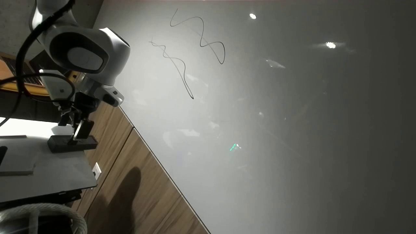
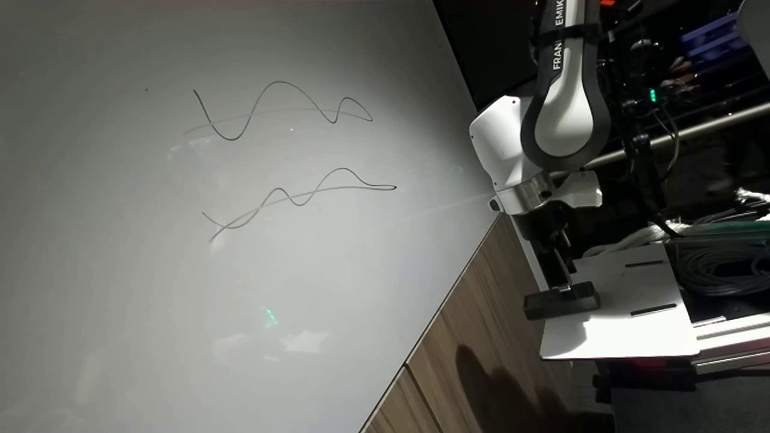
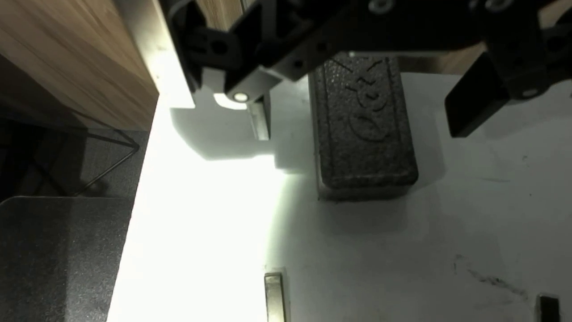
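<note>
A dark oblong block (image 3: 370, 123), likely a whiteboard eraser with writing scratched on its top, lies on a pale shelf (image 3: 214, 241). My gripper stands open above it, one finger on either side of the block with clear gaps between. In exterior view 1 the fingers reach down to the block (image 1: 58, 144); whether they touch it cannot be told there. Squiggly dark lines (image 1: 202, 31) mark the upper part of the whiteboard (image 1: 292, 128), in two groups, also visible on the board (image 2: 144, 288) in exterior view 2.
Wooden panelling (image 1: 128, 171) runs beneath the board, beside the shelf. Slots (image 3: 274, 298) cut the shelf's surface. A roped ring (image 1: 43, 208) is below the shelf, and a black cable (image 1: 23, 50) hangs along the arm. Open air lies before the board.
</note>
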